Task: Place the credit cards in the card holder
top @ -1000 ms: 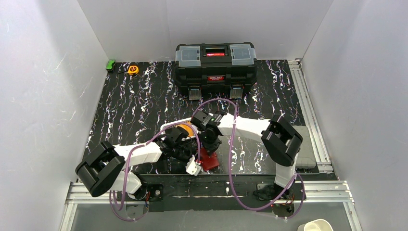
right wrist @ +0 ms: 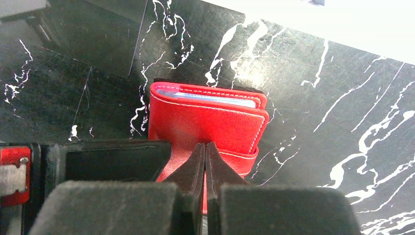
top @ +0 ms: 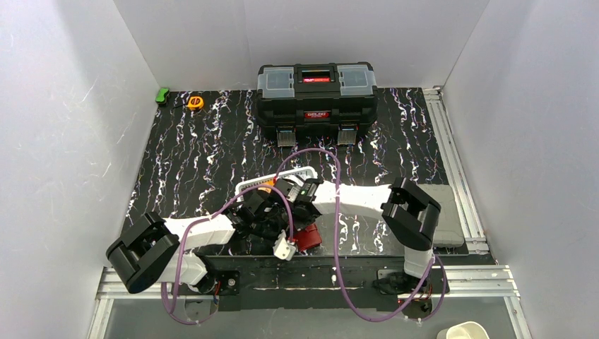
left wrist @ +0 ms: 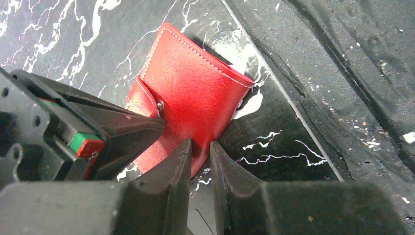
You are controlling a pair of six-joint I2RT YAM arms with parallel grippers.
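The red card holder (top: pixel 309 237) lies on the marbled table near its front edge, partly under the arms in the top view. In the right wrist view, pale card edges (right wrist: pixel 210 98) show inside its opening. My left gripper is shut on an edge of the red card holder (left wrist: pixel 195 93). My right gripper is shut against the holder's face beside its strap (right wrist: pixel 237 160), with nothing seen between its fingertips. In the left wrist view, the right gripper's dark finger (left wrist: pixel 132 125) reaches the holder by its metal snap (left wrist: pixel 160 105).
Behind the grippers is a white basket (top: pixel 305 170) with something orange (top: pixel 267 184) in it, partly hidden by the arms. A black toolbox (top: pixel 316 102) stands at the back. Marbled table is clear right of centre, up to a grey pad (top: pixel 441 212).
Over the last second my right gripper has moved a little to the left, now crowding the left gripper. The left arm has barely shifted, and the card holder stays in place.
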